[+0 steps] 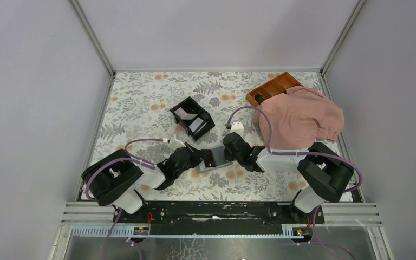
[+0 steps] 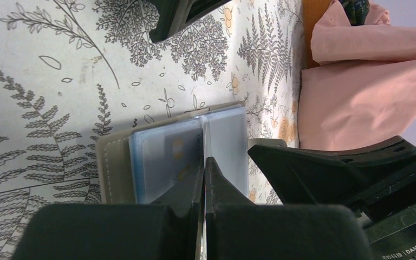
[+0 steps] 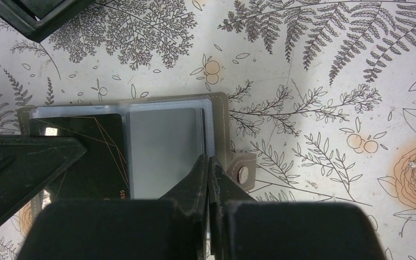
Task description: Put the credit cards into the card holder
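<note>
The open card holder (image 1: 219, 156) lies at front centre, its clear sleeves (image 2: 225, 141) over an olive cover (image 3: 220, 124). A black card (image 3: 86, 146) sits in its left part, a grey card (image 3: 162, 146) in the right sleeve. My left gripper is shut on the holder's middle, at the edge of a sleeve; nothing else shows between its fingers. My right gripper is shut at the right sleeve's outer edge, nothing visible between its fingers.
A black tray (image 1: 184, 105) with cards stands behind the holder. A wooden compartment box (image 1: 273, 86) and a pink cloth (image 1: 300, 119) lie at back right. The left of the table is clear.
</note>
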